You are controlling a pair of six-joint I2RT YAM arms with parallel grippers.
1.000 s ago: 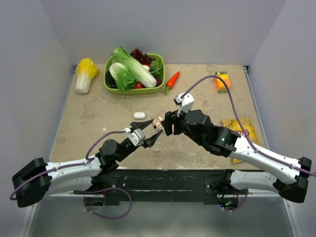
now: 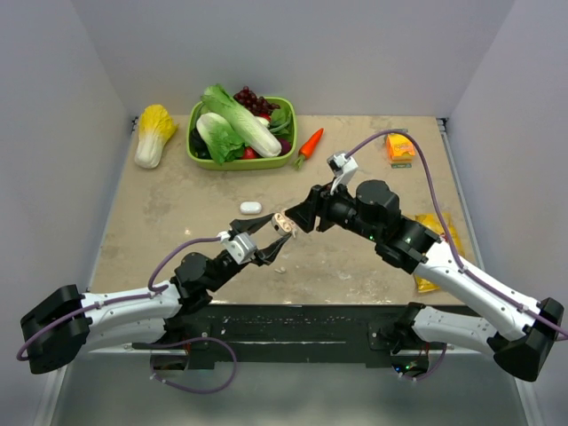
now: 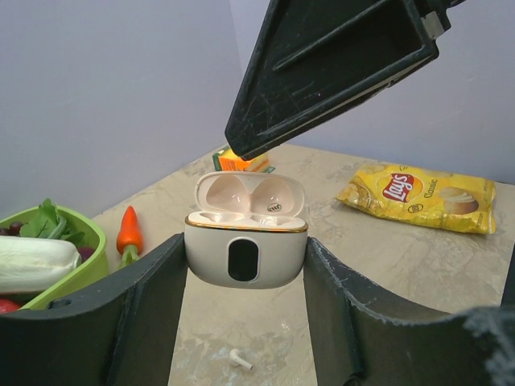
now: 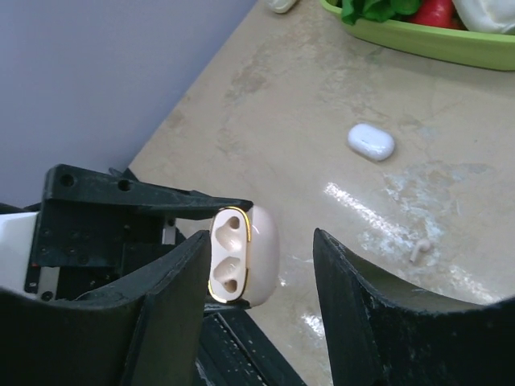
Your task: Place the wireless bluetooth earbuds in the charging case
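My left gripper is shut on the white charging case (image 3: 245,257), whose lid stands open with its two wells facing up. In the right wrist view the wells (image 4: 231,259) show as two recesses. My right gripper is part open at the case, its fingertips straddling the near side without visible contact; in the left wrist view one dark finger hangs just over the lid. A small white earbud (image 3: 240,359) lies on the table below. A white rounded object (image 4: 370,141) also lies on the table.
A green basket of vegetables (image 2: 191,155) stands at the back, with a carrot (image 2: 310,145) beside it, a cabbage (image 2: 154,138) at left, an orange box (image 2: 399,146) and a chips bag (image 3: 414,197) at right. The middle of the table around the earbud is mostly clear.
My right arm has shifted and turned, its wrist rising toward the back and right in the top view. The left arm and case stay in place.
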